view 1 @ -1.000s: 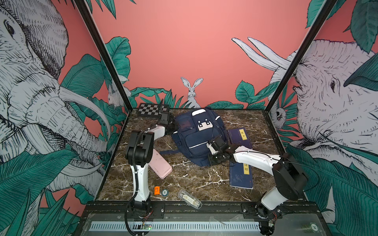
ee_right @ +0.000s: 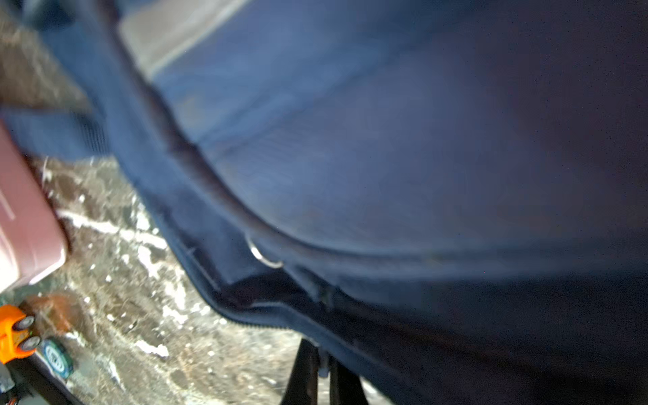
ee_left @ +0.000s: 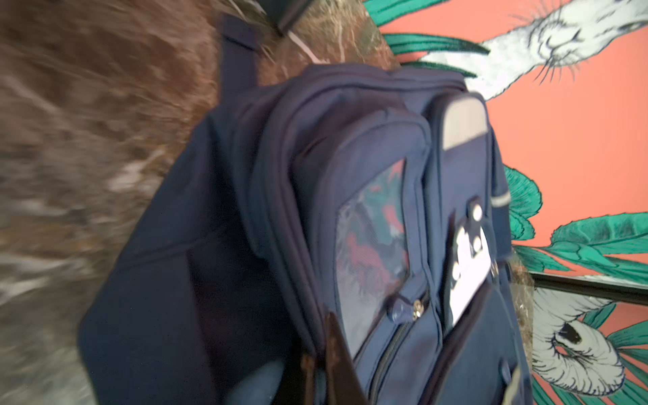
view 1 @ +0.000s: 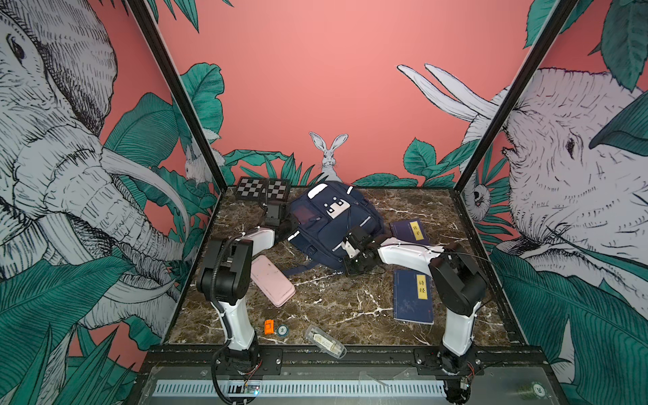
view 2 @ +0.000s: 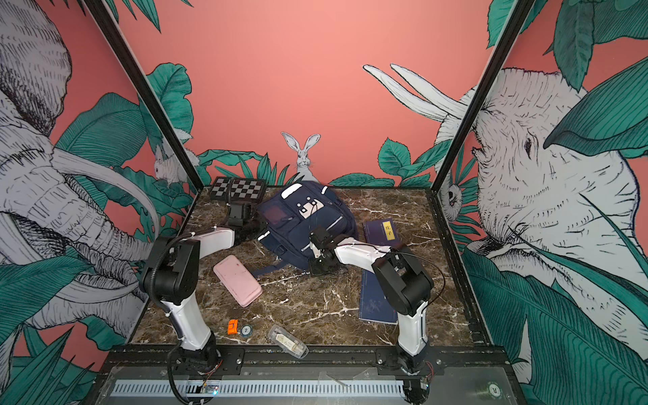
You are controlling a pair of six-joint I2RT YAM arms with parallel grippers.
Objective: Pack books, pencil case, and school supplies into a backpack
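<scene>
The navy backpack (view 1: 324, 219) lies askew at the back middle of the table, its white character patch facing up. At its left side my left gripper is shut against the dark fabric; whether cloth is pinched cannot be told. My right gripper is shut at the bag's near edge, where a small bluish bit shows between its fingers, too unclear to name. A pink pencil case (view 1: 272, 280) lies left of centre. Two dark books rest at the right: a purple-blue one (view 1: 403, 231) behind and a blue one (view 1: 406, 307) in front, partly under the right arm.
Along the front edge sit an orange toy car (view 1: 269, 326), a small round teal item (view 1: 282, 330) and a clear case (view 1: 325, 341). A checkered black board lies at the back left. The front middle of the table is clear.
The backpack has turned anticlockwise, its top swinging left. My left gripper has shifted slightly left. The right gripper went left and farther from the front.
</scene>
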